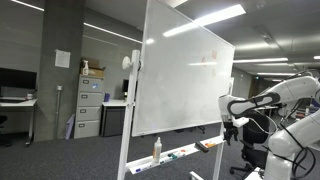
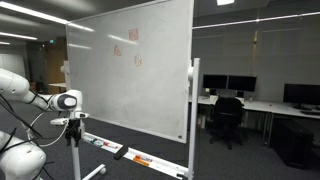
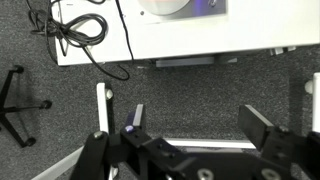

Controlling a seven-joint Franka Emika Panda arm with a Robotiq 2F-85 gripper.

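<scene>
A large whiteboard (image 1: 185, 75) on a white frame fills the middle of both exterior views. Small red drawings (image 2: 134, 35) mark its upper part. Along its bottom runs a tray (image 2: 165, 168) with a dark eraser (image 2: 121, 152), an orange-and-white item (image 2: 143, 159) and, at the other end, a spray bottle (image 1: 157, 150). My gripper is open, its dark fingers wide apart with only floor and a white stand bar showing between them. It hangs pointing down beside the board's frame, apart from the tray.
Under the wrist camera lie a white tabletop (image 3: 190, 32) with coiled black cables (image 3: 75, 30), grey carpet and white stand bars (image 3: 210, 143). Office chairs (image 2: 231, 110) and desks stand behind the board. On the carpet left of the board in exterior view 1 stand a filing cabinet and desks.
</scene>
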